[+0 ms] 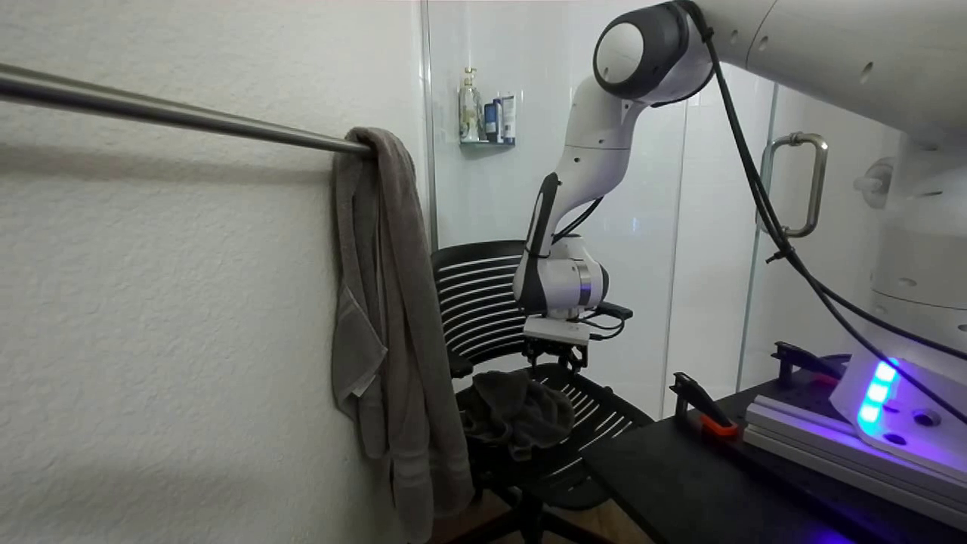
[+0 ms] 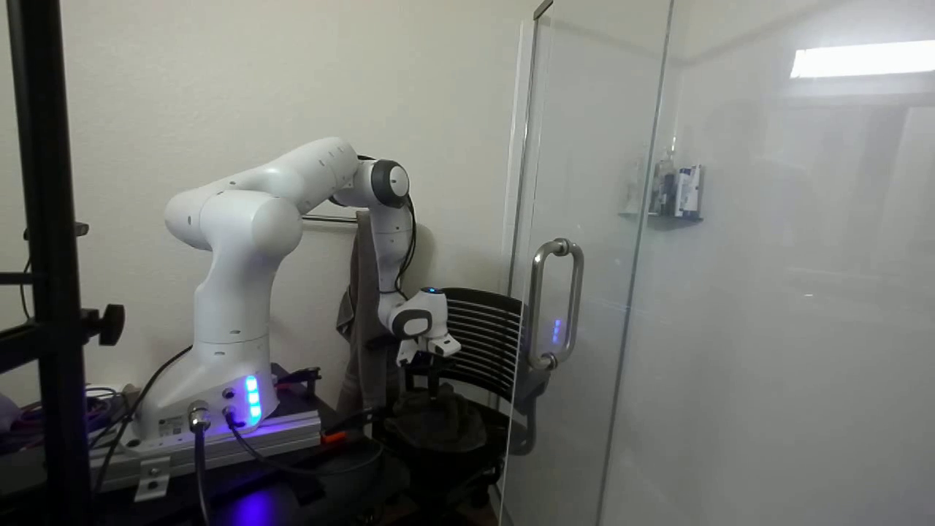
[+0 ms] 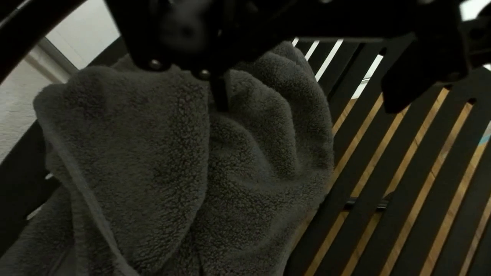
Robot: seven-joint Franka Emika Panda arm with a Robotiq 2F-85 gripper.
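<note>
A dark grey towel (image 1: 517, 412) lies crumpled on the slatted seat of a black chair (image 1: 480, 304). Above it hangs my gripper (image 1: 557, 364), pointing down and open. In the wrist view the fleecy towel (image 3: 152, 161) fills the left and middle. One finger (image 3: 219, 94) shows against the towel's folds, the other finger (image 3: 398, 89) over bare seat slats, with a wide gap between them and nothing held. Whether the nearer finger touches the cloth is hard to tell there. A second grey towel (image 1: 390, 317) is draped over the end of the metal bar (image 1: 181, 113) on the wall.
The black table (image 1: 689, 489) bearing my base stands right of the chair, with a clamp (image 1: 702, 403) at its edge. Behind the chair are the glass shower door (image 2: 578, 394) with its metal handle (image 2: 536, 307) and a corner shelf of bottles (image 1: 487, 118).
</note>
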